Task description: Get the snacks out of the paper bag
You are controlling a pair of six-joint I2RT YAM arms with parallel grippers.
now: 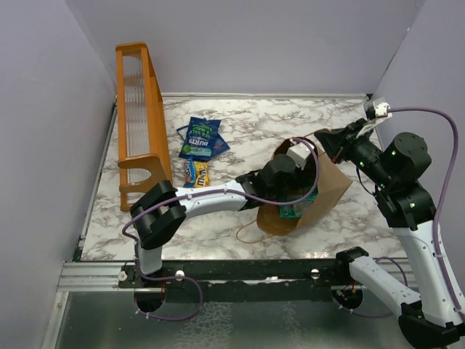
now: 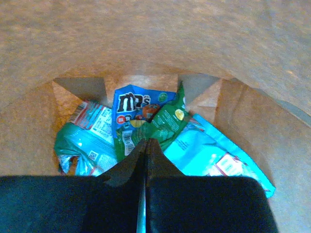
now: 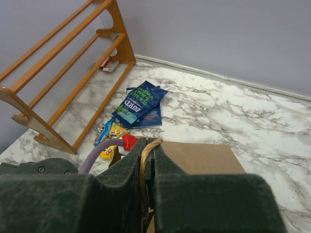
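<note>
The brown paper bag (image 1: pixel 330 190) stands tilted at the table's right, its mouth facing left. In the left wrist view, inside it, lie a blue M&M's packet (image 2: pixel 132 103), a green packet (image 2: pixel 167 121) over it, a teal packet (image 2: pixel 77 141) to the left and a turquoise packet (image 2: pixel 209 150) to the right. My left gripper is shut with nothing between its fingers, facing these packets from the bag's mouth. My right gripper is shut on the bag's twisted handle (image 3: pixel 144 167), beside the bag's upper rim.
Two blue crisp packets (image 1: pixel 201 138) and a yellow M&M's packet (image 1: pixel 197 173) lie on the marble table (image 1: pixel 247 116). A wooden rack (image 1: pixel 138 109) stands along the left side. Free table lies behind and in front of the bag.
</note>
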